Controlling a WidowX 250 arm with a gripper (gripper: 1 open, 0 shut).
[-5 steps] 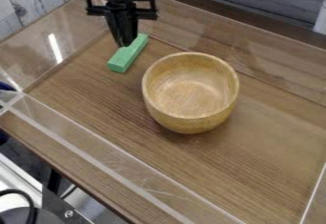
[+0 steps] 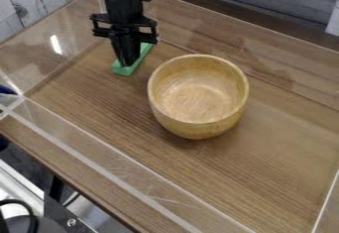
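My black gripper [image 2: 126, 53] reaches down from the top of the view, its fingertips over a green block [image 2: 134, 64] lying on the wooden table [image 2: 93, 128]. The gripper is shut; whether it touches the block is hard to tell, as it partly hides it. A large tan bowl [image 2: 197, 108] stands just right of the block.
The table is clear in front and to the right of the bowl. A dark cable [image 2: 22, 209] shows at the lower left edge, and walls or edges border the back.
The gripper has moved down and slightly toward the front onto the green block, which now is partly covered. The bowl has not moved.
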